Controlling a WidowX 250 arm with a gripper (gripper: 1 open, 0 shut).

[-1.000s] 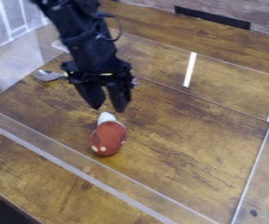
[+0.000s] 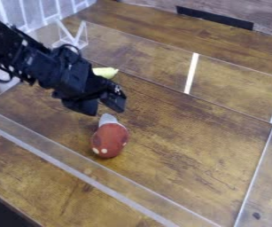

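Note:
My dark arm reaches in from the left edge, its gripper open just above and behind a rounded red object with a whitish top, which sits on the wooden floor. A small pale yellow-green item shows behind the gripper, partly hidden by it. Whether anything lies between the fingers is hard to see.
Clear low walls edge the wooden workspace at front, back and right. The middle and right are bare. A clear plastic piece stands at the back left, behind the arm.
The arm has swung from the upper middle toward the left and lower, uncovering the pale yellow-green item. The red object has not visibly moved.

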